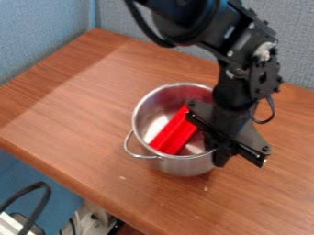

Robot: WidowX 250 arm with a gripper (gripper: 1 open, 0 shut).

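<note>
A steel pot (185, 163) with a wire handle at its left stands on the wooden table, holding a red block-like object (173, 132) lying tilted inside. My black gripper (218, 151) is down at the pot's right side, over its rim. Its fingers appear shut; its own body hides the fingertips and that part of the rim, so whether anything is between them is not visible.
The wooden table (73, 101) is clear to the left and right of the pot. Grey fabric walls (43, 32) stand behind. Cables and equipment lie below the front left edge.
</note>
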